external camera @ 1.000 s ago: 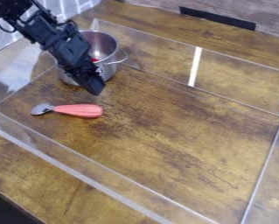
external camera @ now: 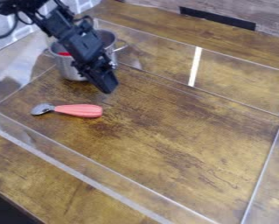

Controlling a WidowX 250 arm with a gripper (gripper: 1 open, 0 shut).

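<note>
My black gripper (external camera: 104, 80) hangs low at the upper left, in front of a steel pot (external camera: 104, 42) that it partly hides. Something red shows inside the pot beside the arm. Whether the fingers are open or shut is hard to make out. A spoon-like scoop with a pink handle (external camera: 79, 110) and a metal bowl lies flat on the wooden table (external camera: 188, 149), below and to the left of the gripper, apart from it.
Clear plastic panels or edges border the work area on the left and back. White tape (external camera: 195, 66) marks the back right. The middle and right of the table are clear.
My arm has shifted slightly to the right, with the gripper moving a little over the front of the pot. The scoop has stayed in place.
</note>
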